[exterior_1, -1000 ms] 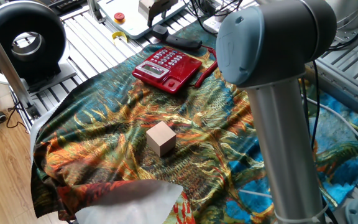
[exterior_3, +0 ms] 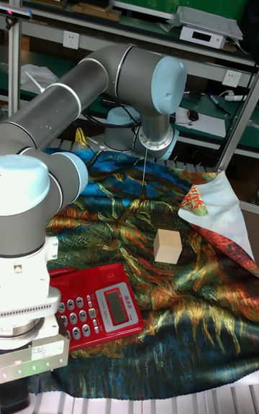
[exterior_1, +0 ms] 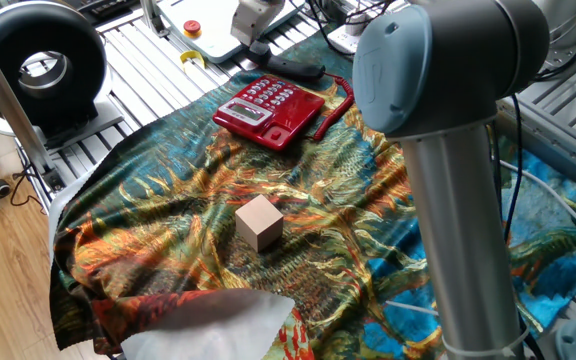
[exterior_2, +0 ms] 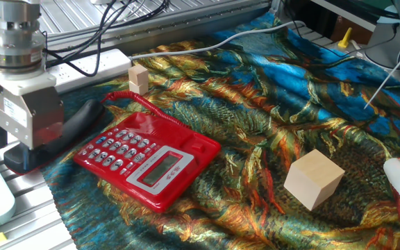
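Observation:
A red desk phone (exterior_1: 270, 112) lies on the patterned cloth, its keypad and small display facing up. Along the phone's far side in exterior view 1 rests its black handset (exterior_1: 293, 66), off the base and joined by a coiled red cord (exterior_1: 334, 112). My gripper (exterior_2: 18, 144) is low over the handset's outer end, at the left of exterior view 2. Whether its fingers touch the handset is unclear, and their spacing is hard to make out. In exterior view 3 the arm's wrist and gripper cover the handset.
A wooden cube (exterior_2: 314, 179) sits on the open cloth, clear of the phone. Behind the phone stands a smaller wooden block (exterior_2: 138, 80) near a white power strip (exterior_2: 92, 69). The cloth (exterior_1: 158, 215) is wrinkled, with one corner folded over. Slatted metal surrounds it.
My gripper has come down toward the handset in exterior view 1, and the arm's upper joint has shifted slightly right. Phone, handset and cube stay where they were.

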